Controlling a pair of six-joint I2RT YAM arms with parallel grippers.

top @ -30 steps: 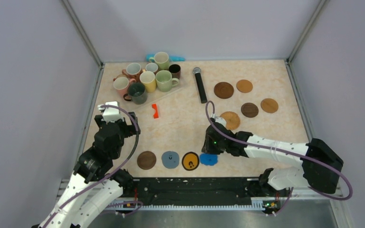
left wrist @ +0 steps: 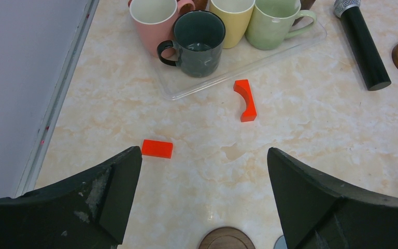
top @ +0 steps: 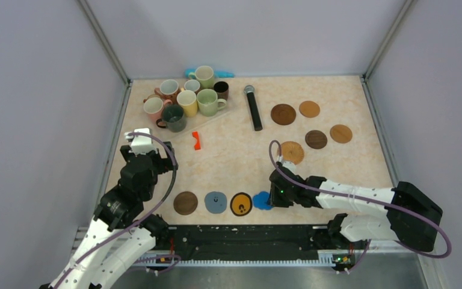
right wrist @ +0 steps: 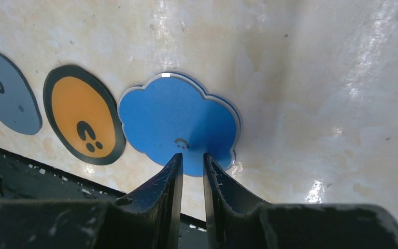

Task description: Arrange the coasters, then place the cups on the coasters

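Observation:
Several cups, among them a dark green cup (top: 172, 118), a yellow cup (top: 187, 103) and a light green cup (top: 210, 103), stand grouped on a clear tray at the back left. Near the front edge lie a blue cloud coaster (right wrist: 179, 122), an orange coaster (right wrist: 83, 114) and a grey-blue coaster (right wrist: 5, 91), in a row with a dark wooden coaster (top: 185, 203). Over the cloud coaster's near edge is my right gripper, part open with a narrow empty gap. My left gripper stands wide open above an orange block on the table, left of the coasters.
An orange block (left wrist: 157, 149) and an orange arched piece (left wrist: 246, 101) lie in front of the clear tray (left wrist: 173, 96). A black microphone (top: 253, 108) and several wooden coasters occupy the back and right. The table's middle is free.
My right gripper moved right and toward the front edge. Cups, coasters and the left arm stayed still.

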